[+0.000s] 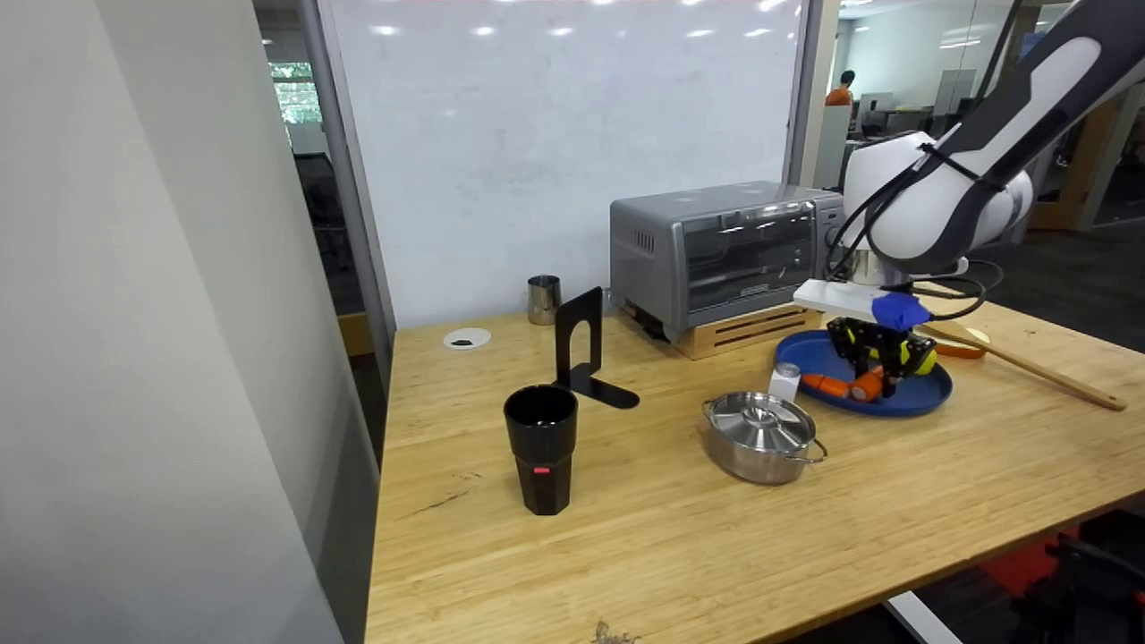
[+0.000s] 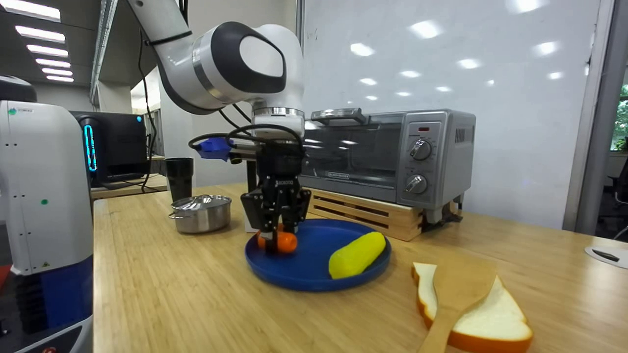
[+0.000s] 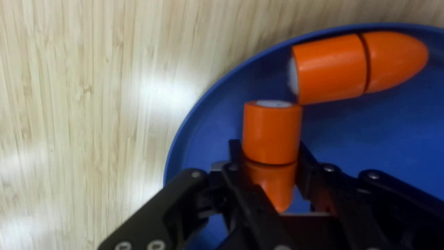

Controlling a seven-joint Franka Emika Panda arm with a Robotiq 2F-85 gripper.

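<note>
An orange toy carrot piece (image 3: 272,131) with a pale cut end sits between the two fingers of my gripper, which is shut on it. This piece is low over the blue plate (image 2: 318,287), near the rim; whether it touches the plate's surface I cannot tell. Beyond its cut end lies a second orange piece (image 3: 333,68) with a rounded tip, resting in the plate along the rim. On the plate's other side is a yellow vegetable-like toy (image 2: 357,255), clear of my fingers.
A lidded steel pot (image 1: 759,440) and a small white shaker (image 1: 784,383) stand close beside the plate. Behind is the toaster oven (image 1: 730,258) on a wooden stand. A wooden spatula (image 2: 462,282) lies across a bread slice (image 2: 497,320). The table's front is bare.
</note>
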